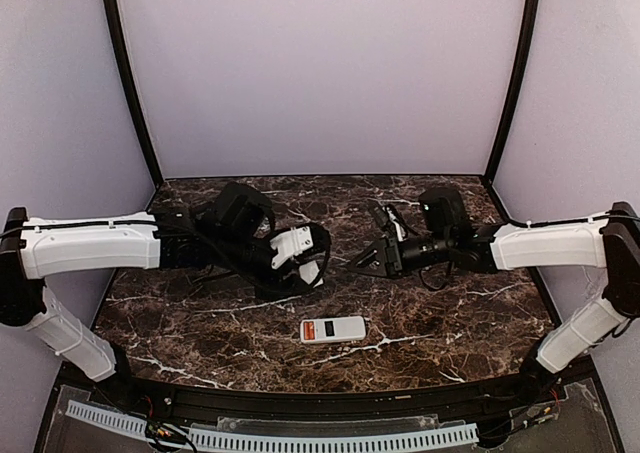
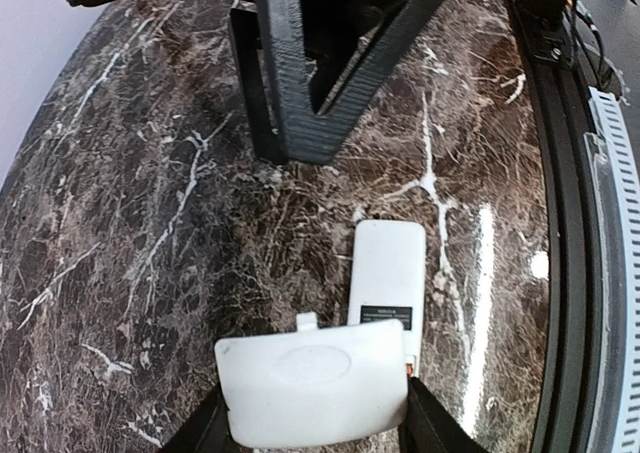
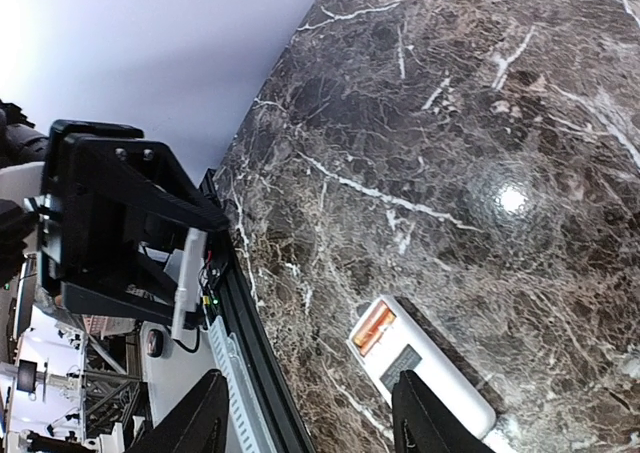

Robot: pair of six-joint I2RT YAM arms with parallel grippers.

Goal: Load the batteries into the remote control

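My left gripper is shut on a white rectangular piece, which fills the bottom of the left wrist view and looks like the remote's cover. The white remote lies on the table below both grippers, with an orange end and a dark label; in the right wrist view the remote shows the same orange part. My right gripper hangs open to the right of the left one, nothing visible between its fingers.
The marble table is bare around the remote. A dark rail runs along its front edge, and pale walls enclose the back and sides.
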